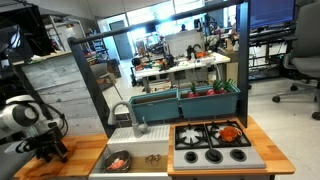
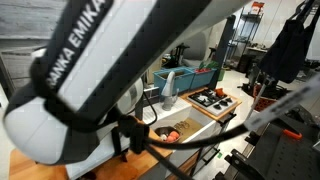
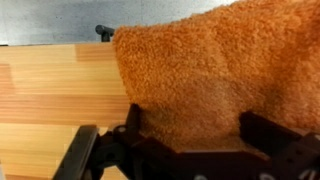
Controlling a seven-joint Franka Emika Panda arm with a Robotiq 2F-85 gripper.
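An orange-brown cloth lies spread on the wooden counter and fills much of the wrist view. Over its near edge stands my gripper, open, its two dark fingers apart, with cloth visible in the gap. Whether the fingertips touch the cloth cannot be told. In exterior view 1 the gripper is low over the counter at the left, and a bit of the cloth shows below it. The arm's white body covers most of the gripper in exterior view 2.
A sink with a metal bowl and a faucet sits right of the arm. Farther right is a stove with an orange-red item on it. Two blue planter boxes stand behind. A wooden wall rises behind the arm.
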